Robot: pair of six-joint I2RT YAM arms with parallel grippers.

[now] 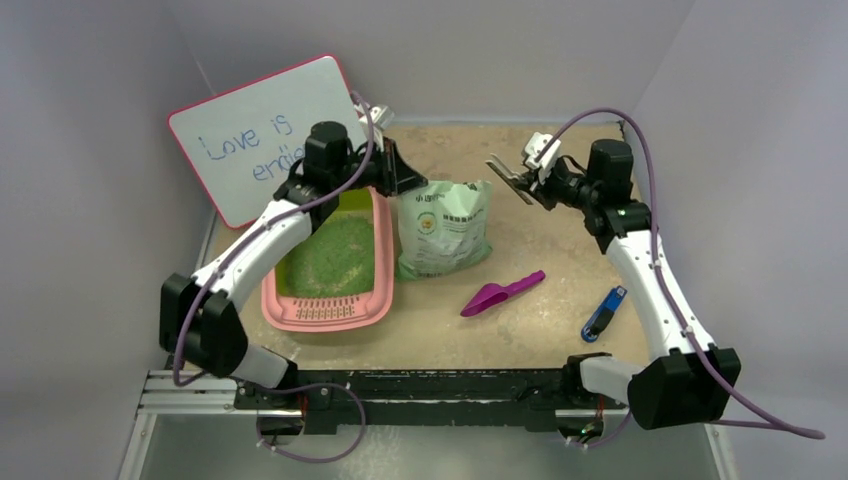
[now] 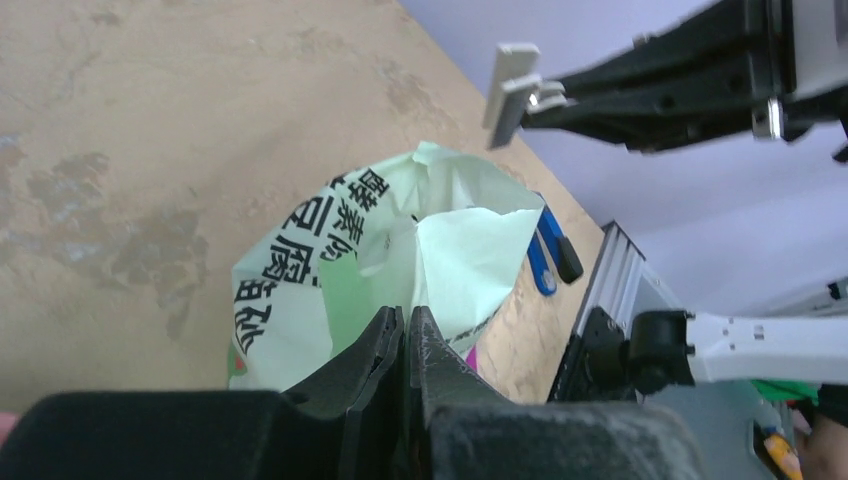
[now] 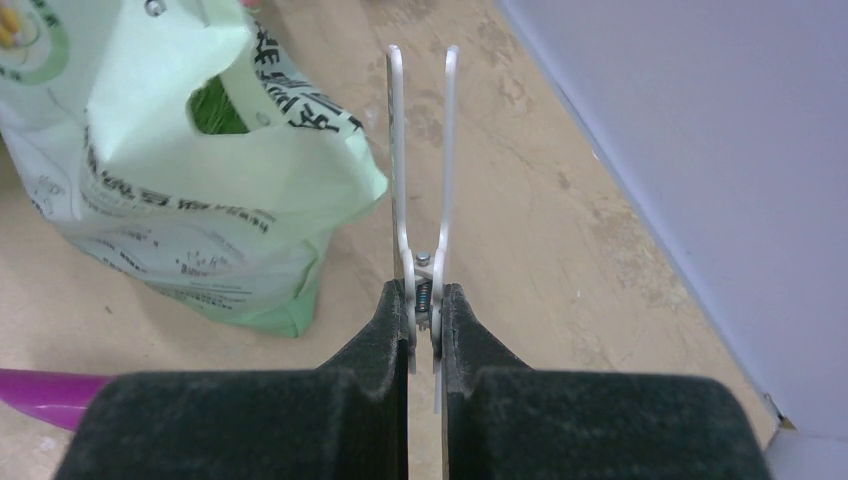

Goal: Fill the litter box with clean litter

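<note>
The green-and-white litter bag [image 1: 443, 232] stands upright beside the pink litter box [image 1: 384, 258]. My left gripper [image 1: 422, 184] is shut on the bag's top corner; in the left wrist view the film of the bag [image 2: 375, 250] runs down between its fingers. An opening at the top shows green litter [image 3: 215, 108] in the right wrist view. To the right of the bag and apart from it, my right gripper is shut on a metal spring clip [image 3: 447, 150], whose jaws stand apart with nothing between them. Green litter [image 1: 335, 258] covers the box's floor.
A purple scoop [image 1: 492, 297] lies in front of the bag, and a blue cutter [image 1: 603, 314] at the right. A whiteboard [image 1: 230, 140] leans behind the box. Bare table [image 1: 540, 240] is free right of the bag.
</note>
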